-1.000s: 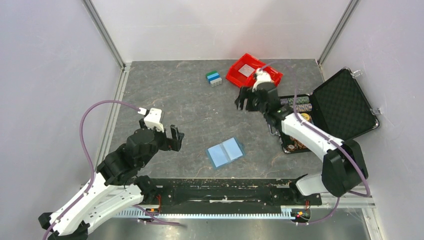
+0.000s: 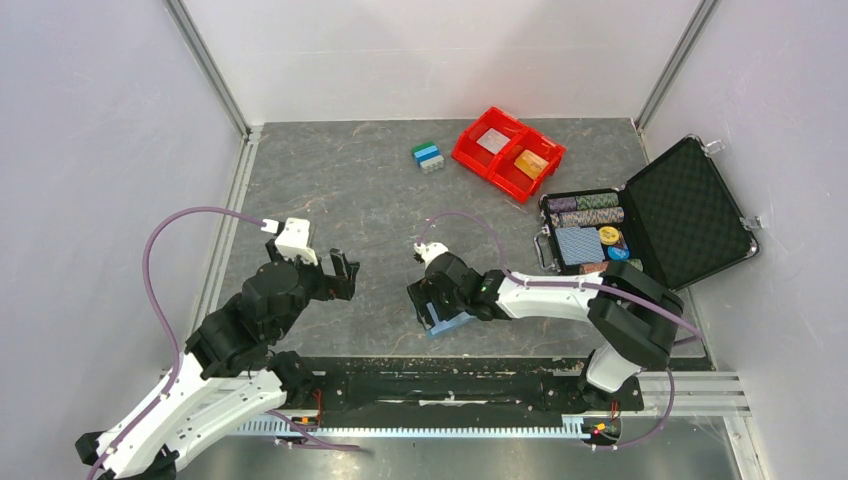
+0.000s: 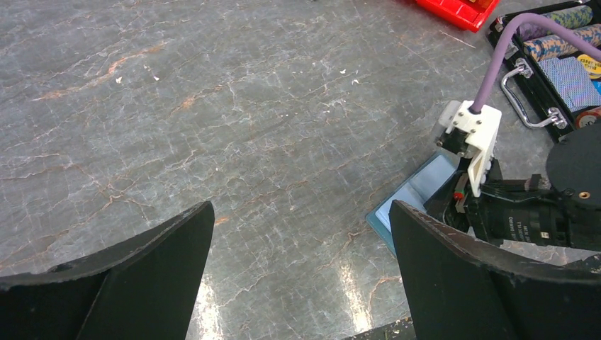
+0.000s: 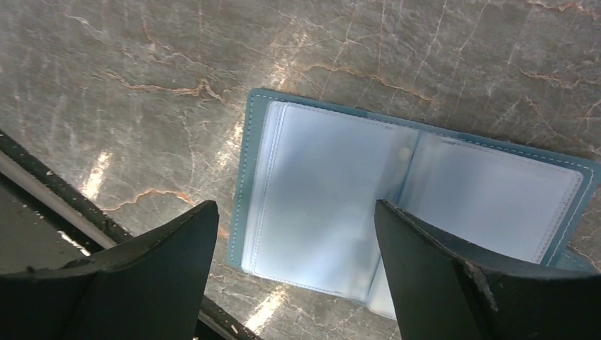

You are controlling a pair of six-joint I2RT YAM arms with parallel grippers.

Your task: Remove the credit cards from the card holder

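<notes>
An opened card holder (image 4: 312,205), blue with clear sleeves and stitched edges, lies flat near the front edge of the table. No cards are seen in the visible parts of its two sleeves. My right gripper is over it, its fingers apart with nothing between them, and in the top view it covers much of the holder (image 2: 452,325). In the left wrist view, part of the holder (image 3: 386,223) shows beyond a finger. My left gripper stands open and empty over the left half of the table.
A red two-part tray (image 2: 510,190) at the back holds a white card (image 2: 493,140) and an orange one (image 2: 531,163). Building blocks (image 2: 427,157) lie left of it. An open black case (image 2: 690,215) with chips and card decks stands at the right. The table's left half is mostly bare.
My right gripper has come from beside the red tray forward and left to the card holder. The left arm has shifted slightly left. The holder stays in place.
</notes>
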